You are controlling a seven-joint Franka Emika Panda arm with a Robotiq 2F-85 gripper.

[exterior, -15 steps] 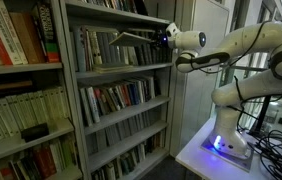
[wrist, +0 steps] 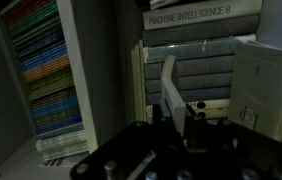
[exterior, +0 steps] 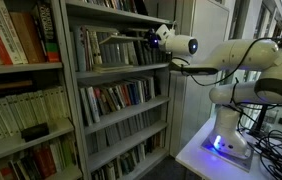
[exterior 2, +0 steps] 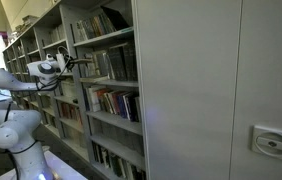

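A thin, pale, flat object that looks like a book (exterior: 126, 38) juts out from my gripper (exterior: 159, 38) in front of the upper shelf. In the wrist view this pale book (wrist: 170, 88) appears nearly edge-on, rising from between the dark fingers, with my gripper shut on it. Its title cannot be read. Behind it, several grey volumes stand upright in a row, one of them a Machine Intelligence 8 book (wrist: 201, 11). The exterior view 2 also has the gripper (exterior 2: 69, 64) up at the shelf, too small for detail.
A cream book (wrist: 261, 85) stands upright at the right of the stack. A grey shelf board (wrist: 99, 65) separates it from another shelf of colourful books (wrist: 49, 75). Lower shelves hold rows of upright books (exterior: 119, 98). A pale tabletop (exterior: 203, 160) lies below the arm.
The pale book has tilted with my gripper, so it now shows a narrower face in exterior view 1. The gripper has shifted slightly; the shelved books look unchanged.
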